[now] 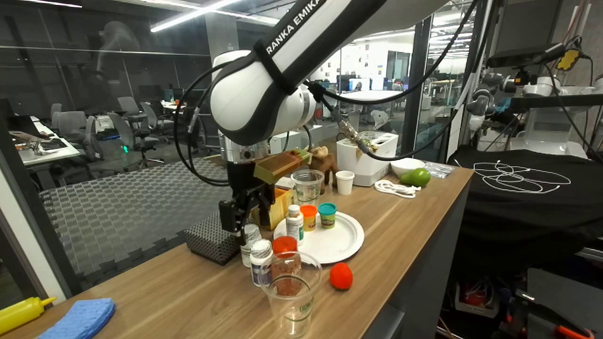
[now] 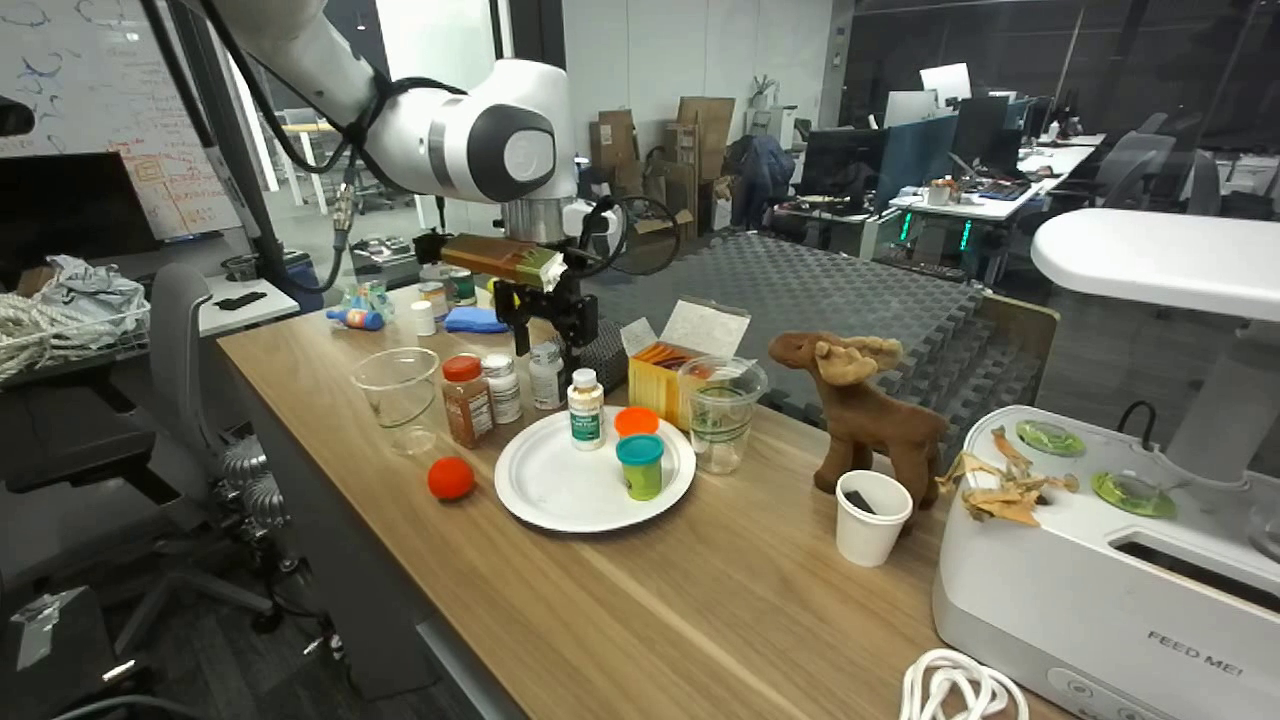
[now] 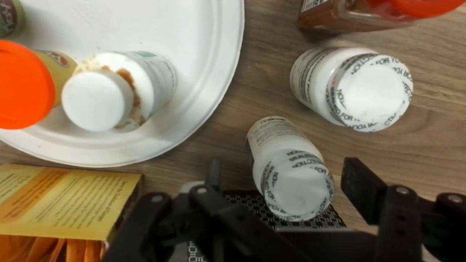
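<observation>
My gripper is open, its dark fingers (image 3: 361,187) on either side of a white capped bottle (image 3: 298,183) in the wrist view, with a gap showing on both sides. In exterior view 1 the gripper (image 1: 252,228) is at the height of that bottle's top. A second white bottle (image 3: 371,92) stands beside it, near a red-lidded spice jar (image 1: 286,265). On the white plate (image 2: 540,492) stand another white bottle (image 2: 585,410), an orange-lidded tub (image 1: 308,217) and a teal-lidded tub (image 2: 641,468).
A dark patterned block (image 1: 212,237) and an open yellow box (image 2: 654,390) crowd the gripper. Clear cups (image 1: 291,305), a red ball (image 1: 340,276) and a stuffed moose (image 2: 876,414) stand around. Bare tabletop (image 1: 186,291) lies toward the blue cloth (image 1: 79,317).
</observation>
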